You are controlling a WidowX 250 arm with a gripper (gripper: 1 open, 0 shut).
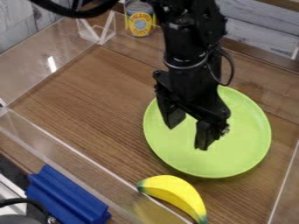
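My black gripper (187, 122) hangs over a large light green plate (216, 157), its two fingers apart and pointing down, with nothing seen between them. The arm body covers the back part of the plate. A yellow toy banana (173, 191) lies in front of the plate, apart from it, toward the bottom of the view.
A can (140, 19) and a clear plastic bracket (96, 26) are at the back. Clear plastic walls edge the wooden surface (87, 105). A blue object (65, 197) lies outside at lower left. The wood left of the plate is bare.
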